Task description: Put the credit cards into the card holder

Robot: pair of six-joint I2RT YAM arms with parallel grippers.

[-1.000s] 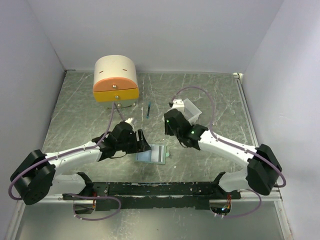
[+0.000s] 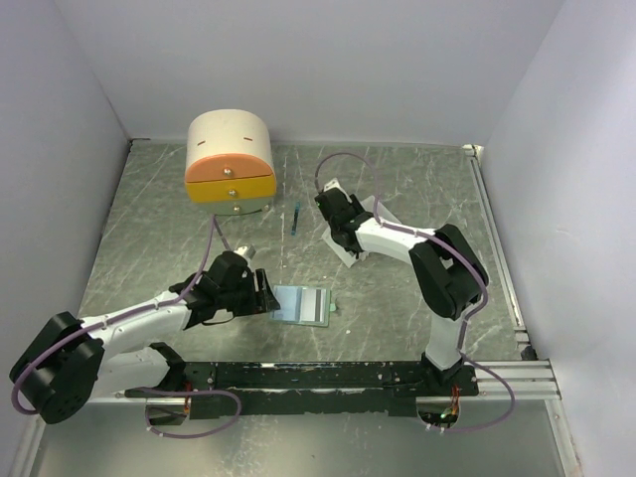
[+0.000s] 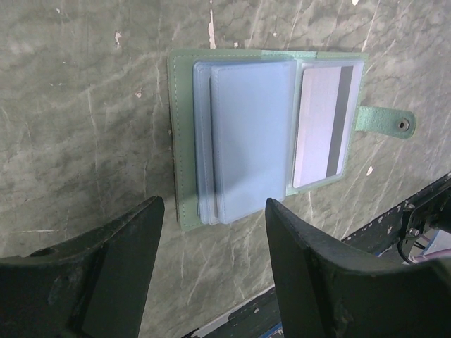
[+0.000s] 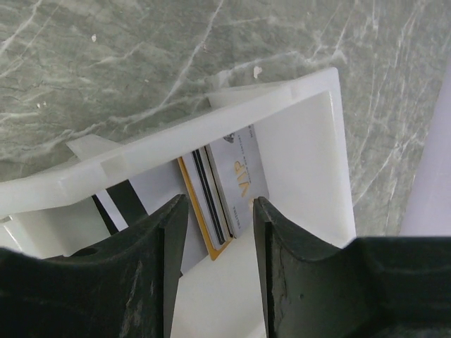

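Observation:
The green card holder lies opened flat on the table, its snap strap pointing right. Clear bluish sleeves cover its left side, and a pale card with a dark stripe shows in its right side. Over the holder's left edge, my left gripper is partly open with nothing between its fingers. In the right wrist view, several credit cards lean in a white tray, one marked VIP. My right gripper stands open above them, its fingers apart and empty.
A rounded cabinet with orange and yellow drawers stands at the back left. Right of it lies a dark blue pen. Bare table separates the tray from the holder.
My right gripper has moved farther back, from in front of the tray to over it. My left gripper has drawn back slightly left. Holder and tray stay put.

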